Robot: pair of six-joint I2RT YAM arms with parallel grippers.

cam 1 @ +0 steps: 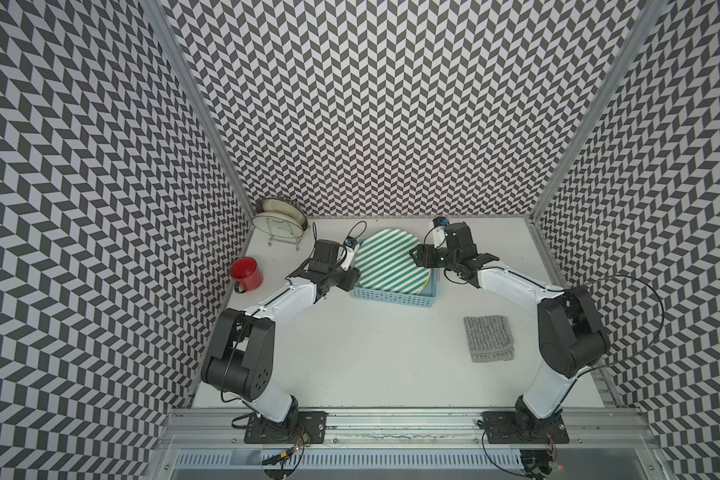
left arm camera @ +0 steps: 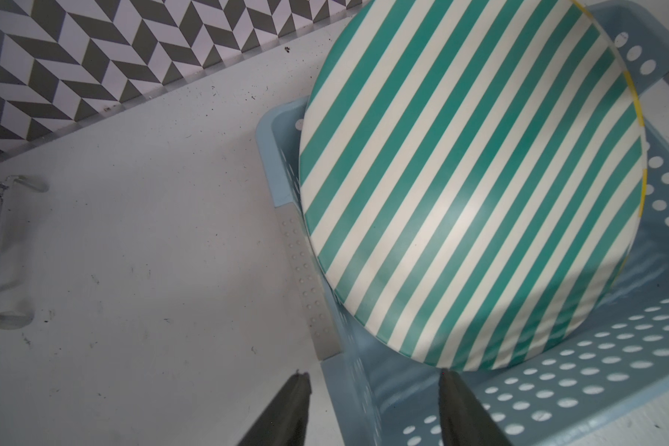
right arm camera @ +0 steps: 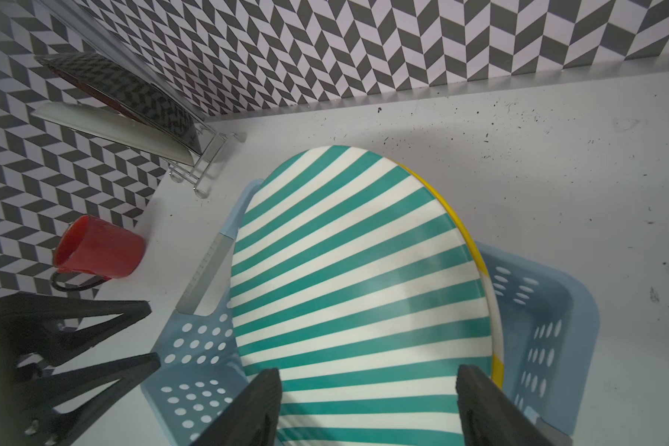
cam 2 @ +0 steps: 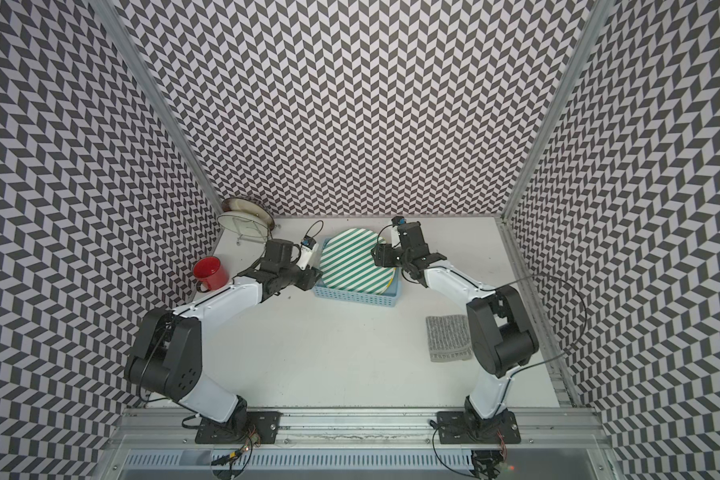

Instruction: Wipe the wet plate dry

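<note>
A green-and-white striped plate (cam 1: 390, 261) rests tilted in a light blue perforated basket (cam 1: 392, 297). Along its right side runs a yellow-and-white edge; I cannot tell whether that belongs to a second plate. My left gripper is open over the basket's left wall near the front corner, its fingers apart and short of the plate. Over the plate's right part, my right gripper is open, with striped surface showing between its fingertips and nothing gripped. A folded grey cloth (cam 1: 489, 337) lies flat on the table at the right front, clear of both grippers.
A red mug (cam 1: 246, 274) stands by the left wall. Behind it, a wire rack (cam 1: 284, 237) holds upright dishes (cam 1: 278, 221). The table's front middle is bare, and the back right has free room.
</note>
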